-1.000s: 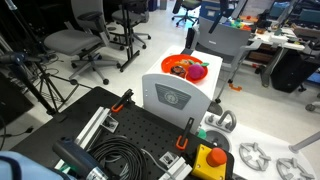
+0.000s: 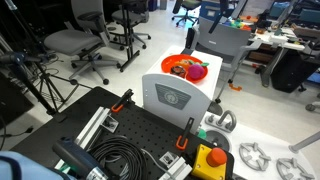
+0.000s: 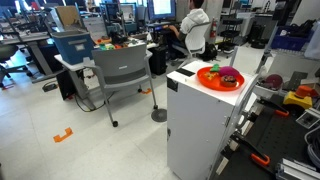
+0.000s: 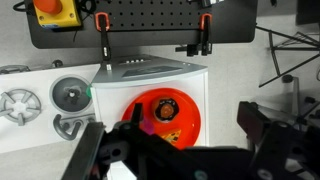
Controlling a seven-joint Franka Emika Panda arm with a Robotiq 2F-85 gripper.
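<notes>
A round red-orange plate (image 4: 190, 130) rests on the white surface, seen below my gripper in the wrist view. On it lie a round brown item (image 4: 166, 107) and a magenta item (image 4: 147, 127), partly hidden from above. In exterior view 1 the magenta item (image 2: 196, 72) sits at the right of the plate (image 2: 168, 62), with smaller brown and green pieces beside it. My dark fingers (image 4: 268, 135) stand wide apart at either side of the plate. The gripper is open, with nothing held between them.
Beside the plate are a toy sink (image 4: 70, 95) and a stove burner (image 4: 20, 105). A yellow box with a red button (image 2: 212, 160) stands on the near side. Black cable (image 2: 118, 158) lies coiled on the dark perforated base. A grey chair (image 3: 122, 75) stands behind.
</notes>
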